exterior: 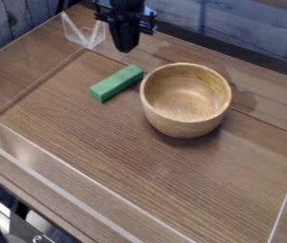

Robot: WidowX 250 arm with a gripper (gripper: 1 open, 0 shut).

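A green block (116,83) lies flat on the wooden table, angled from lower left to upper right, just left of a large tan bowl (184,98). My gripper (125,43) is high at the top centre, above and behind the block and apart from it. Its fingers are dark and small in the view; I cannot make out how far apart they stand, and nothing is visible held in them.
The table (143,180) is clear across the front and the left. Clear plastic pieces sit at the upper left corner area and at the left edge. The bowl takes up the middle right.
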